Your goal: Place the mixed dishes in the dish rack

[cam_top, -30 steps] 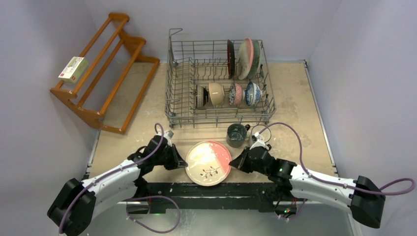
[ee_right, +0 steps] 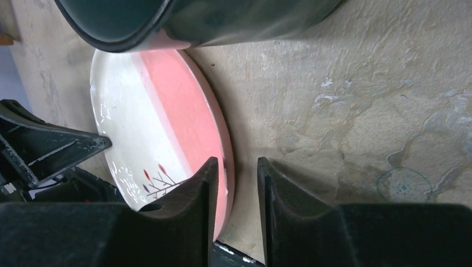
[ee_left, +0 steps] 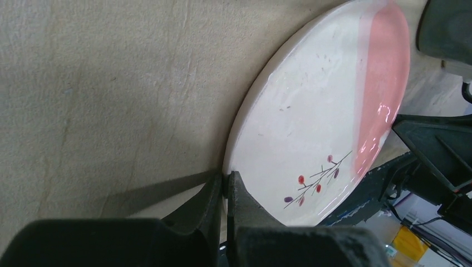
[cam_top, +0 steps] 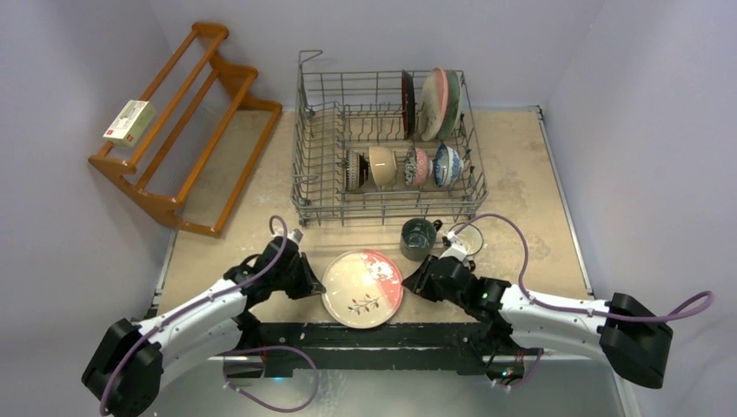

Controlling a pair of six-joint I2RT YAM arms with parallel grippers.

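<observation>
A cream plate with a pink band and floral sprig lies on the counter between the grippers. My left gripper is shut at its left rim; nothing shows clearly between the fingertips. My right gripper is part open at the pink rim, one finger touching or beside the rim, the other over bare counter. A dark green mug stands just behind the plate, with a clear glass beside it. The wire dish rack holds several plates upright at back right and several bowls along its front.
A wooden rack with a small green-and-white box on it stands at the left. Free counter lies right of the dish rack. Walls border both sides, and a dark edge runs along the front.
The plate has shifted slightly to the left, along with both grippers at its rims. The rack and other dishes look unchanged.
</observation>
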